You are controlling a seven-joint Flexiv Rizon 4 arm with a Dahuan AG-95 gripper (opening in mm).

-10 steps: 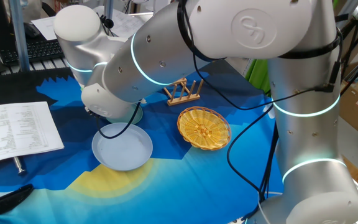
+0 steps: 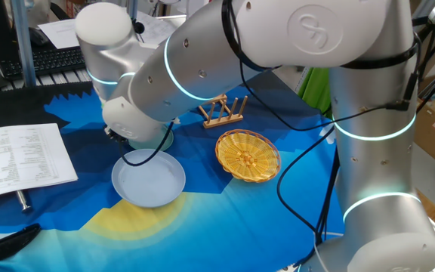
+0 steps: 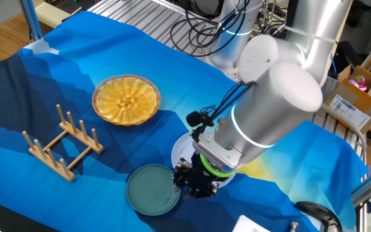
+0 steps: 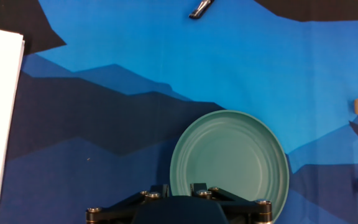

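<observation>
My gripper is pointed down over the table, its two fingertips a little apart and nothing visible between them. To the right in the wrist view, a round green plate (image 4: 232,158) lies flat, partly covered by the gripper's linkage. In exterior view 2 the gripper (image 3: 193,184) hangs by the right side of the green plate (image 3: 152,190); its height above the cloth is hard to judge. Behind it, a pale blue-grey plate (image 3: 181,149) is partly hidden by the arm. Exterior view 1 shows that pale plate (image 2: 149,177) whole, while the wrist hides the fingers.
A wooden peg rack (image 3: 69,143) and a shallow wicker basket (image 3: 126,100) stand on the blue printed cloth. Papers (image 2: 23,162) and a black clamp (image 2: 10,240) occupy one side of the table. Cloth between basket and pale plate is bare.
The arm's wrist has shifted slightly to the right in exterior view 1. The plates, basket and rack have stayed where they were.
</observation>
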